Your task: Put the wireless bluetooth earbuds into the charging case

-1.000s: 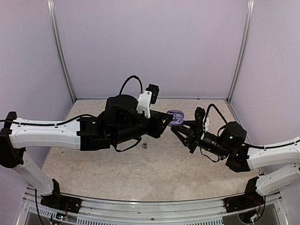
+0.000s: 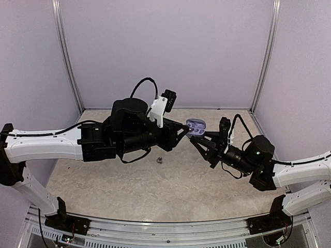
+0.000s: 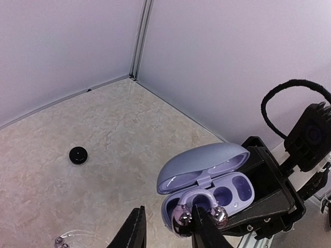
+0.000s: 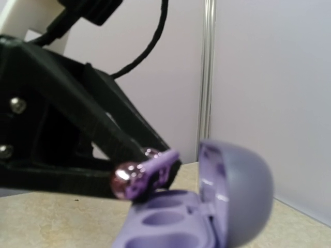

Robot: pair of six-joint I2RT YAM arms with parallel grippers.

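A purple charging case [image 2: 196,127], lid raised, is held in the air with my right gripper shut on it. Its empty slots show in the right wrist view, where the holding fingers are out of sight. My left gripper stands part open at the case's near side, a gap between its fingertips. A shiny purple clip-shaped earbud [image 4: 142,174] is at the left gripper's tip, tilted above the slots. In the left wrist view that earbud [image 3: 199,199] overlaps one finger; whether it touches the finger cannot be told. A second earbud [image 2: 159,160] lies on the table.
A round black disc [image 3: 78,155] lies on the table in the left wrist view. The table [image 2: 155,194] is otherwise largely clear. Pale walls enclose the back and sides.
The right arm and case have moved slightly to the right over the past second.
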